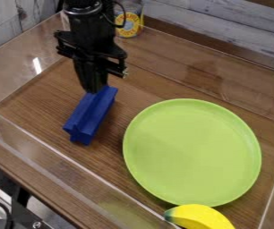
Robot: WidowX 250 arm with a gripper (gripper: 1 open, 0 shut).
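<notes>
A blue oblong block (pixel 87 120) lies on the wooden surface at the left middle. My black gripper (pixel 94 79) hangs just over its far end, fingers pointing down; the fingers look shut, with nothing visible between them, and whether they touch the block is unclear. A large green plate (pixel 192 148) lies to the right of the block.
A yellow object (pixel 197 217), perhaps a toy banana, is at the front right by the plate. A can (pixel 129 24) stands at the back, partly behind the arm. Clear walls edge the left and front. The surface behind the plate is free.
</notes>
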